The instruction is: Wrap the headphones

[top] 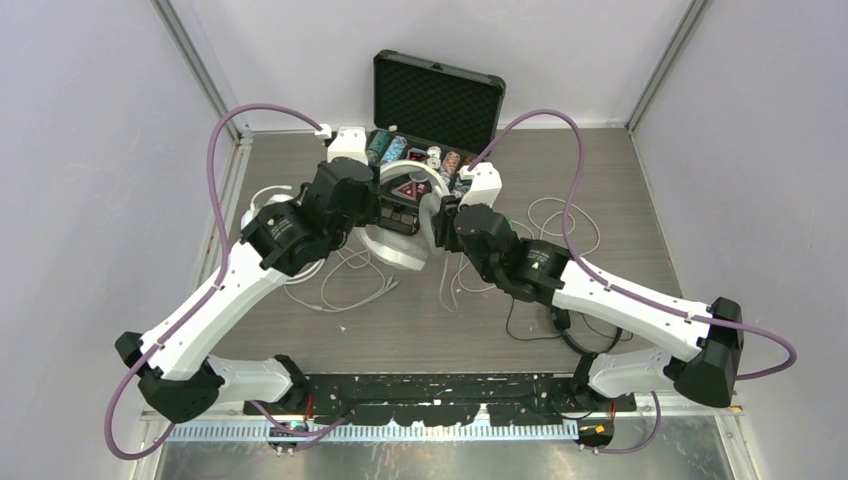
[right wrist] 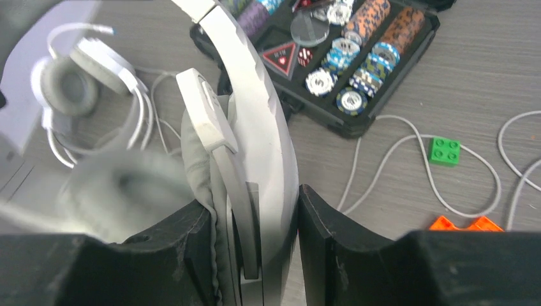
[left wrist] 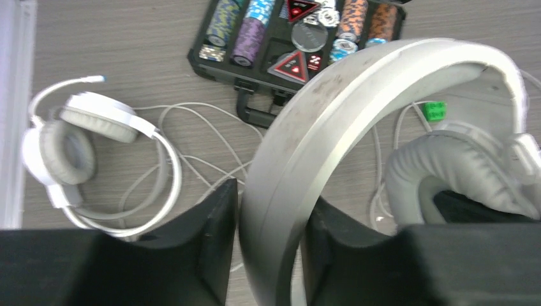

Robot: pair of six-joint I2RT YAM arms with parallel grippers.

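Note:
Light grey over-ear headphones are held in the air between both grippers, above the table. In the left wrist view the headband runs between the fingers of my left gripper. In the right wrist view my right gripper has its fingers around the slider beside an earcup, touching it on both sides. A second white pair of headphones lies on the table at left, with loose white cables.
An open case of poker chips stands at the back. Green and orange blocks lie on the right. Black headphones lie at the front right. The front middle of the table is fairly clear.

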